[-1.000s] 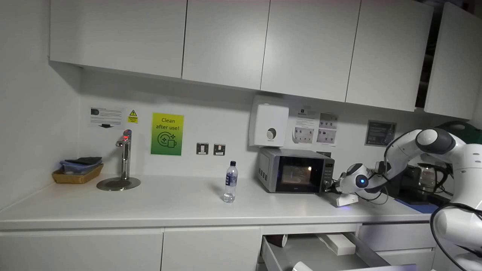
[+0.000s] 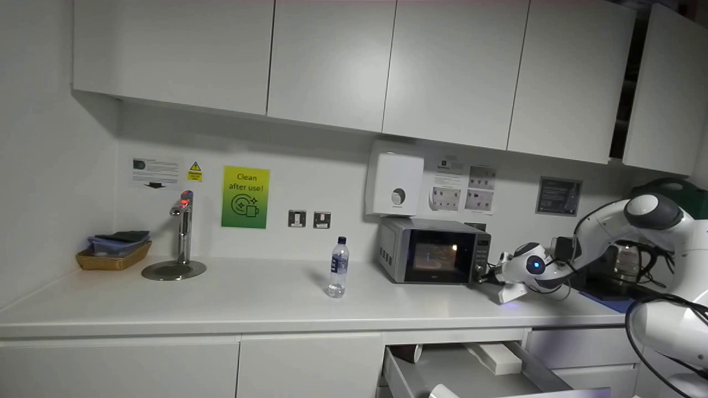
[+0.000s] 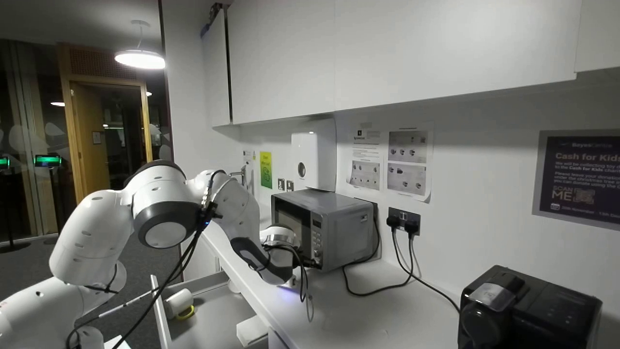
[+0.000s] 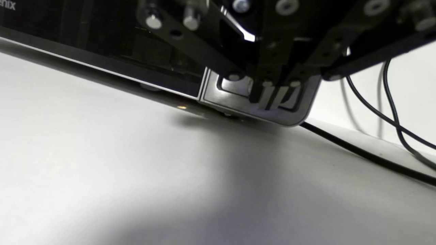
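A grey microwave [image 2: 438,255] stands on the counter against the wall, its inside lit behind the dark door window. At the lower right of its front, my gripper [image 2: 483,276] is up against the control panel, close to the lower knob. From the wrist, the gripper appears shut in front of the panel's bottom button area [image 4: 229,96], with nothing seen between its fingers. Whether the fingertips press on the panel cannot be told; the fingers themselves cover that spot. In the second exterior view the arm largely hides the gripper beside the microwave [image 3: 348,232].
A water bottle [image 2: 338,268] stands upright left of the microwave. Below the counter a drawer [image 2: 441,371] is open, with cups and a white box [image 2: 501,359] inside. Black cables [image 3: 372,291] run along the counter behind the microwave. The counter's middle left is free.
The wrist and hand have rotated and tilted a little while the fingertips stay near the same part of the panel. The arm's elbow has shifted slightly right. The microwave and bottle have not moved.
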